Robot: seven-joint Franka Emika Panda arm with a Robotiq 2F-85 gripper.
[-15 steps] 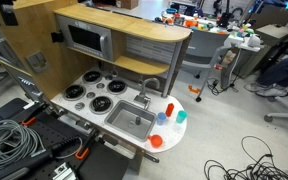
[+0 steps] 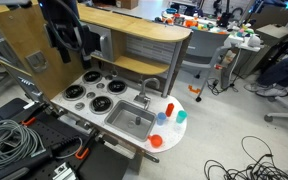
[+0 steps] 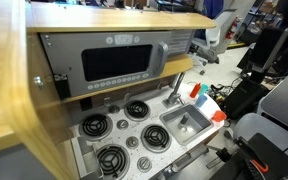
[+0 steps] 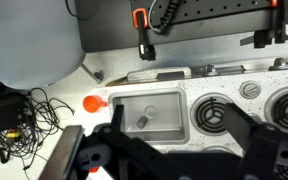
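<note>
My gripper (image 2: 75,53) hangs in the air above the burner side of the toy kitchen, fingers pointing down. In the wrist view its dark fingers (image 4: 119,140) stand wide apart over the counter, open, and nothing shows between them. Below them lies the grey sink (image 4: 149,125), with a small dark cylinder in it beside its drain. To the right of the sink are the round burners (image 4: 213,113), partly covered by a finger. An orange-red round item (image 2: 156,141) sits on the white round surface beyond the sink, near a blue cup (image 2: 161,117), a red item (image 2: 170,108) and a teal cup (image 2: 181,116).
A silver microwave (image 3: 122,60) sits under the wooden shelf (image 3: 114,19) behind the burners. The faucet (image 2: 144,95) rises behind the sink. Coiled cables (image 2: 9,145) lie at the front left, and floor cables (image 2: 246,168) at the right.
The arm has come in from the far left edge, moving rightward over the second. It now hangs before the microwave in exterior view 1. The counter items have stayed put.
</note>
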